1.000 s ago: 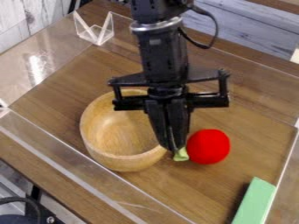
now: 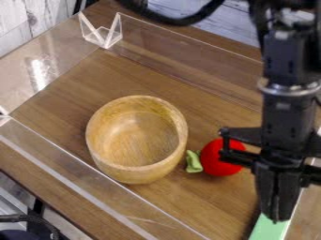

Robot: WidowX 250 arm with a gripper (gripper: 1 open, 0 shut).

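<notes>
My black gripper (image 2: 279, 202) is low on the right, shut, with nothing seen between its fingers, over a mint-green block (image 2: 268, 231) that it partly hides. A wooden bowl (image 2: 135, 139) sits left of centre. Just right of the bowl lie a small light-green object (image 2: 193, 161) and a red round object (image 2: 220, 157), which the gripper body partly covers.
The wooden table (image 2: 138, 56) is mostly clear behind and left of the bowl. A clear angular plastic piece (image 2: 100, 33) stands at the back left. The table's edge runs along the lower left.
The arm has swung right and to the front from the small light-green object to over the mint-green block. The bowl and red object appear unmoved.
</notes>
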